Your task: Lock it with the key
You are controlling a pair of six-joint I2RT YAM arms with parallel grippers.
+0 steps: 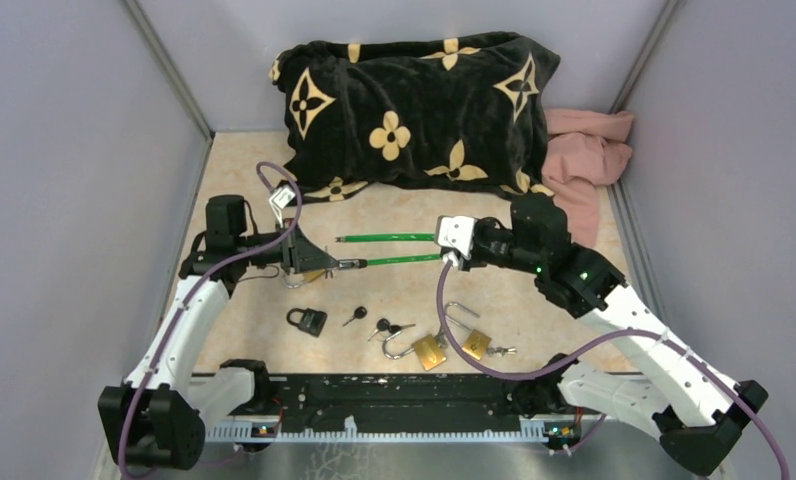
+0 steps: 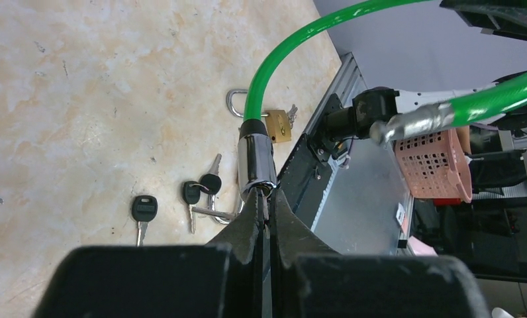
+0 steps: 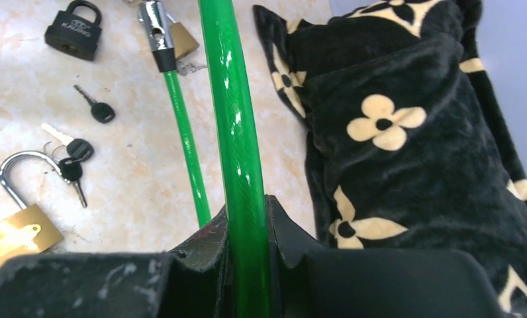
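A green cable lock (image 1: 401, 260) is stretched between my two grippers. Its chrome barrel (image 2: 255, 159) points down at my left gripper, which is shut on a thin key (image 2: 266, 199) at the barrel's end; the key's head is hidden by the fingers. The cable's bare metal tip (image 2: 413, 122) stands free, well apart from the barrel. My right gripper is shut on the green cable (image 3: 238, 132). In the top view the free strand (image 1: 384, 238) runs left from the right gripper, above the barrel strand.
Loose keys (image 1: 381, 326) and a black padlock (image 1: 307, 320) lie on the table. Brass padlocks (image 1: 430, 351) sit near its front edge, and another (image 3: 183, 40) lies under the left arm. A black patterned blanket (image 1: 414, 110) fills the back, with a pink cloth (image 1: 584, 160) beside it.
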